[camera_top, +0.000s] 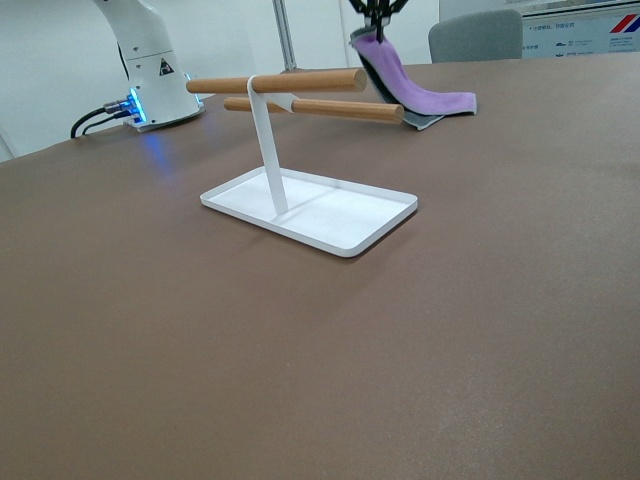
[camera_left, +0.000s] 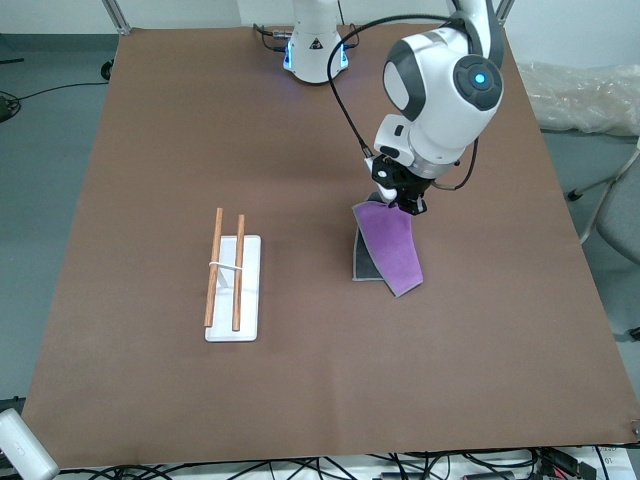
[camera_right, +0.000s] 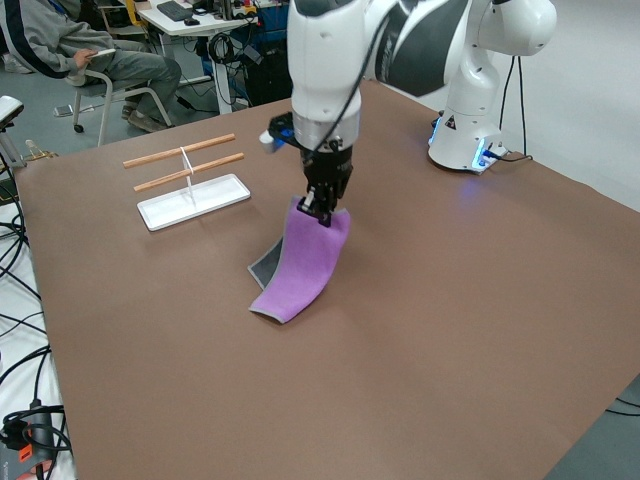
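Note:
The black gripper (camera_left: 400, 200) is at the upper end of a purple cloth (camera_left: 390, 245) with a grey side (camera_left: 365, 262); in the top view the cloth (camera_top: 430, 100) rises to the gripper's tips with its far end lifted, its lower part on the table. The gripper (camera_right: 320, 210) appears shut on the cloth (camera_right: 300, 270). Left of it in the left view stands a white rack tray (camera_left: 247, 310) with two wooden bars (camera_left: 213, 270), empty.
The robot base (camera_left: 310, 55) stands at the back edge. The brown table (camera_left: 300, 380) is clear around the rack and cloth. Cables line the front edge.

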